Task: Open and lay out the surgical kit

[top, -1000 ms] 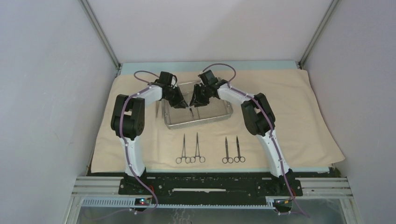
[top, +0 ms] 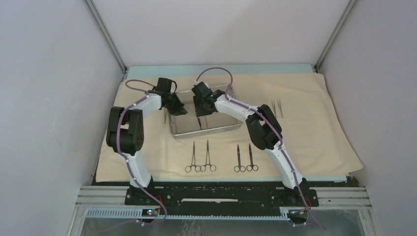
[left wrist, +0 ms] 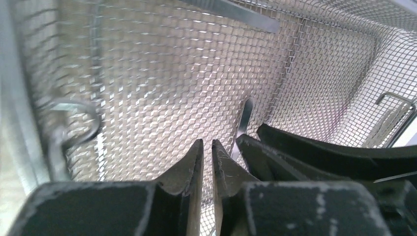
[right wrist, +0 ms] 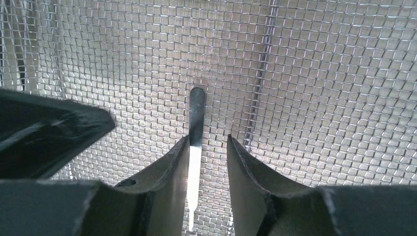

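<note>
The wire-mesh tray point(top: 211, 131) has two slim instruments point(top: 199, 124) lying on its floor, one dark at one end and silver at the other, the second flat and silver. My right gripper point(top: 198, 116) is low over it. In the right wrist view the fingers stand part open, and the instrument point(right wrist: 196, 113) runs close beside the left finger point(right wrist: 169, 172), not gripped. My left gripper point(top: 186, 112) is inside the tray's left part, its fingers narrowly apart with only mesh between. The left wrist view shows the instrument point(left wrist: 244, 118) beside the right gripper's dark fingers point(left wrist: 305, 152).
Two clamps point(top: 207, 155) and two scissors point(top: 251, 160) lie in front of the tray on the beige cloth point(top: 314, 147). Thin tweezers-like tools point(top: 277, 109) lie to the right. Another slim tool point(top: 165, 115) rests against the tray's left side. The cloth's right part is mostly clear.
My left gripper has moved left, away from the instrument. My right gripper has shifted left over the tray. The tray and the instrument sit slightly further left and nearer the front.
</note>
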